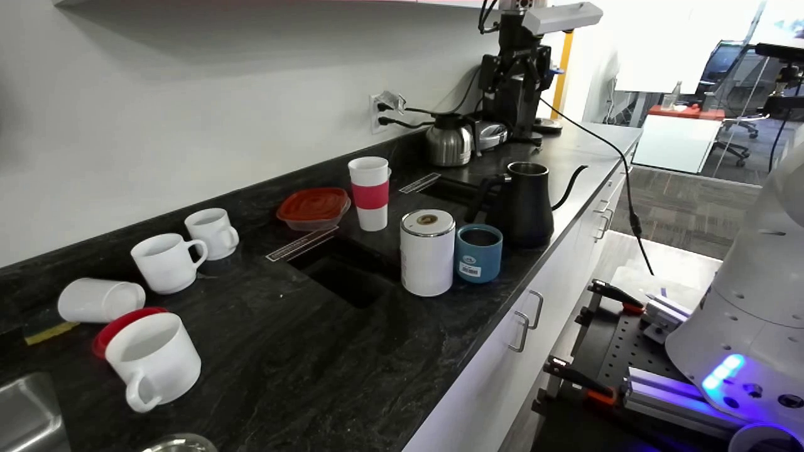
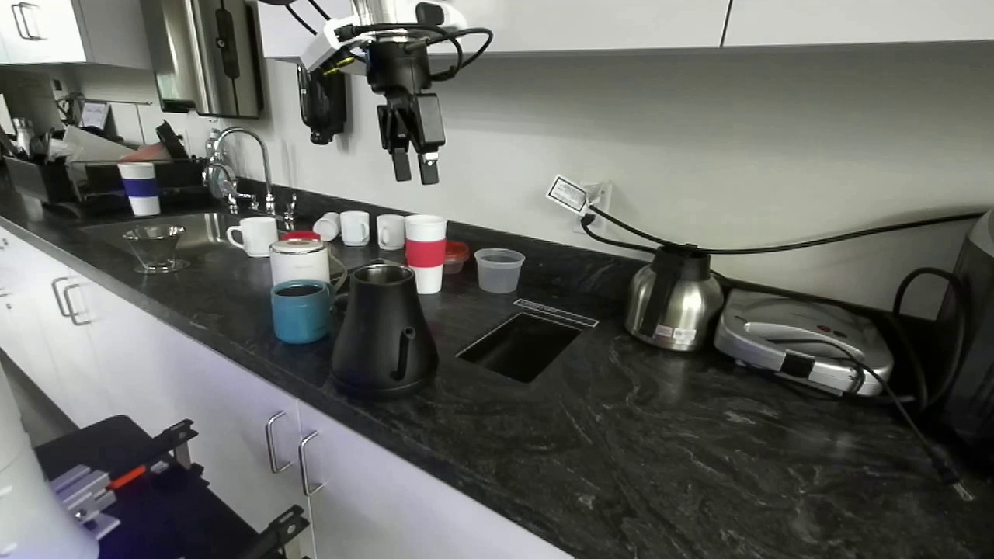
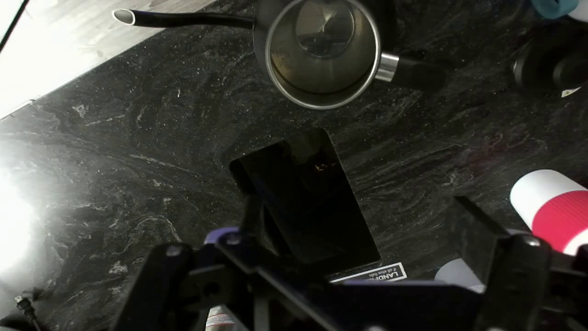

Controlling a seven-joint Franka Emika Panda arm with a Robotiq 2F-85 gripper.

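My gripper (image 2: 415,175) hangs high above the counter, pointing down. In the wrist view its two fingers (image 3: 477,234) stand wide apart with nothing held between them, so it is open. Below it lies a dark rectangular opening (image 3: 314,198) in the countertop. A black gooseneck kettle (image 2: 384,331) stands upright beside that opening, near the counter's front edge. Its top is uncovered in the wrist view, showing the metal inside and the steel rim (image 3: 325,105). A blue mug (image 2: 300,312) and a white canister (image 1: 427,256) are close to the kettle.
A white cup with a red band (image 1: 369,194) and a red-lidded container (image 1: 313,207) stand toward the wall. Several white mugs (image 1: 166,263) are near the sink. A steel carafe (image 2: 675,303) and a silver appliance (image 2: 801,340) sit at the back; the front right counter (image 2: 689,456) is clear.
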